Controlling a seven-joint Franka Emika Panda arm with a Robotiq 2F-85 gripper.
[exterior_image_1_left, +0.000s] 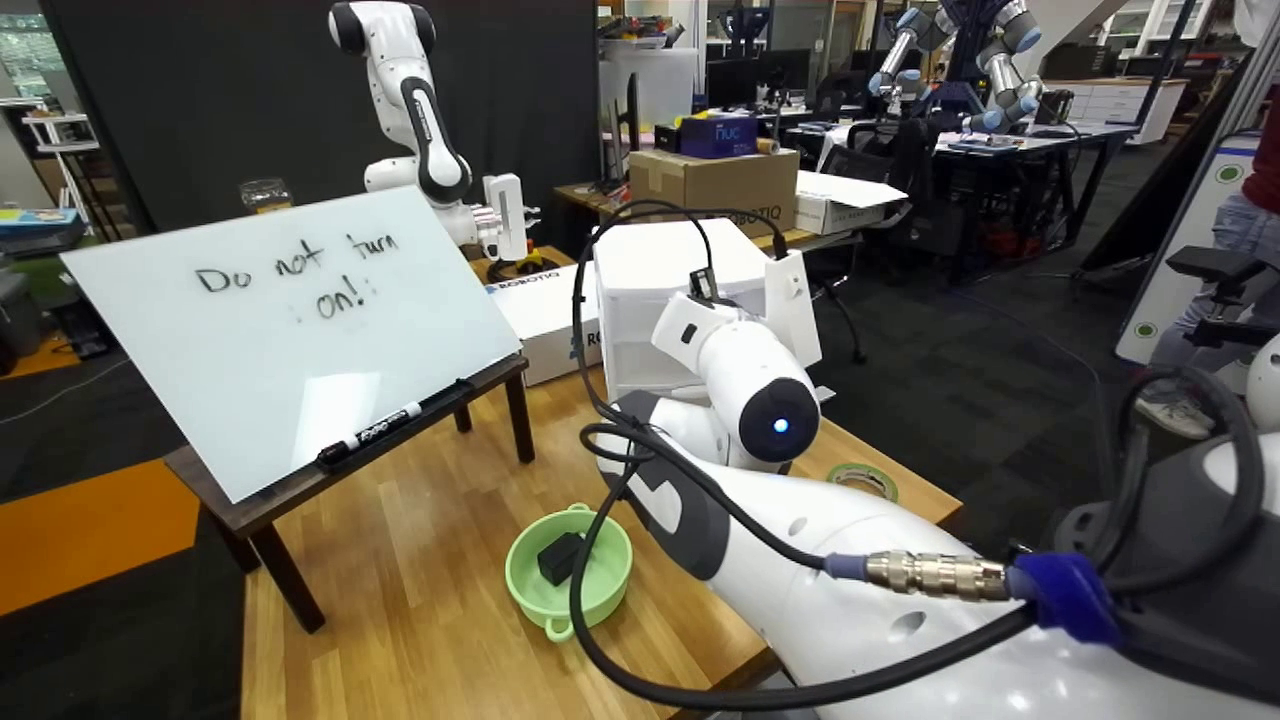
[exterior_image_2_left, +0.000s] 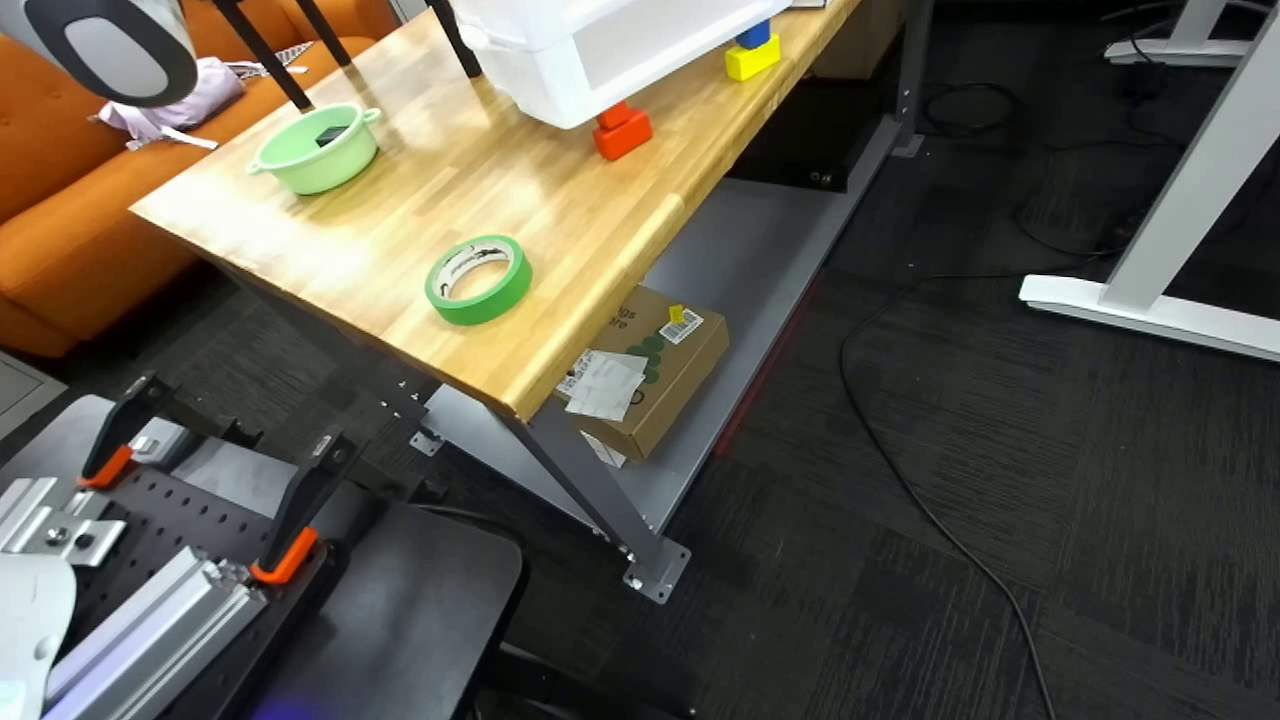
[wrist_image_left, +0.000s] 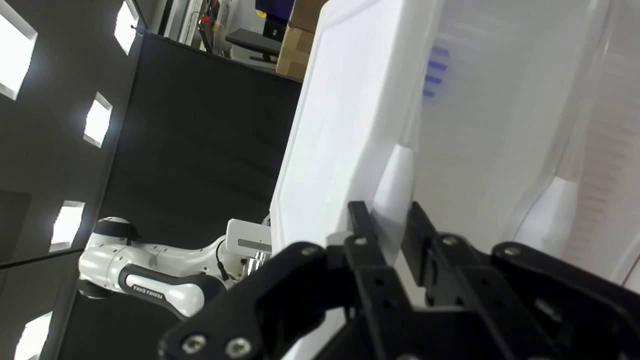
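A white drawer unit with translucent drawers fills the right of the wrist view. My gripper is shut on the upper white handle, with one black finger on each side of it. A second white handle is on the drawer beside it. In exterior view 1 the white unit stands on the table behind my arm, which hides the gripper and the handles. Exterior view 2 shows only part of a white plastic drawer at the top edge; my gripper is out of that view.
A green bowl with a black block inside sits on the table. Nearby stands a whiteboard with a marker on its ledge. Green tape lies near the table corner; red blocks and a yellow block are near the drawer.
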